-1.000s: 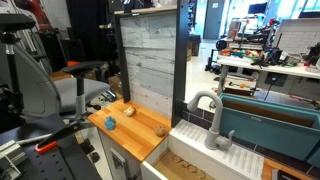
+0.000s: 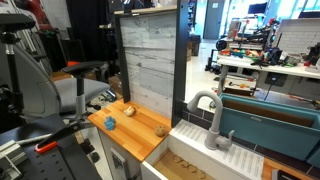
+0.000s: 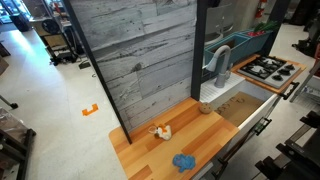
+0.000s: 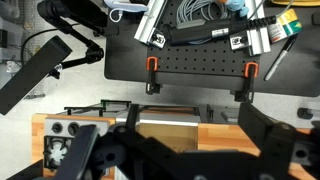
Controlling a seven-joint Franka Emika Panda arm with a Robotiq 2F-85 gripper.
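Note:
In the wrist view my gripper stands open, its two dark fingers wide apart at the lower edge with nothing seen between them. It is not clearly made out in either exterior view. On the wooden counter lie a small blue item [image 3: 183, 161], a white-and-orange item [image 3: 162, 131] and a round brownish item [image 3: 205, 107]. All three rest apart from one another. A grey faucet [image 2: 210, 118] rises over the white sink [image 2: 232, 156] beside them.
A grey plank wall [image 3: 150, 72] backs the counter, with a dark post at its end. Beyond the sink is a stove top [image 3: 268, 69]. A black perforated table [image 4: 198, 60] with orange-and-black clamps [image 4: 152, 72] lies opposite. Bare wood [image 3: 150, 154] shows between the small items.

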